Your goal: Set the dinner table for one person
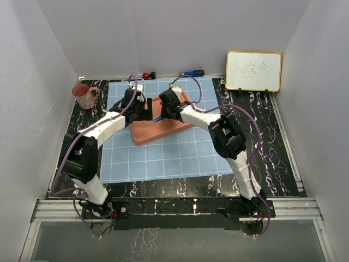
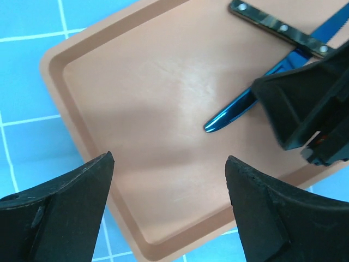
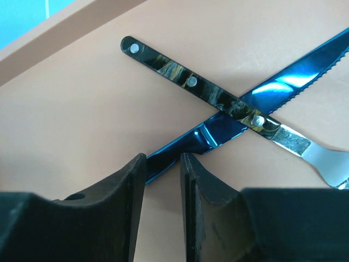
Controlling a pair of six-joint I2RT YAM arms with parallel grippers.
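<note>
A blue-bladed knife point(image 3: 191, 141) lies slantwise on the peach tray point(image 2: 147, 87). Across it rests a utensil with a dark riveted handle point(image 3: 191, 82); its silver head is cut off at the frame's edge. My right gripper is over the knife's handle end, its fingers apart by a narrow gap in which part of the handle shows. Whether they touch it, I cannot tell. Over the tray's left part, my left gripper stands open with nothing between its fingers. From above, both grippers hide much of the cutlery.
Under the tray is a blue gridded mat point(image 1: 163, 158), bare in front. A reddish mug point(image 1: 85, 96) stands at the back left. Behind the mat lie a red-and-black item point(image 1: 148, 75) and a blue-and-black tool point(image 1: 192, 73). A small whiteboard point(image 1: 253, 71) leans at the back right.
</note>
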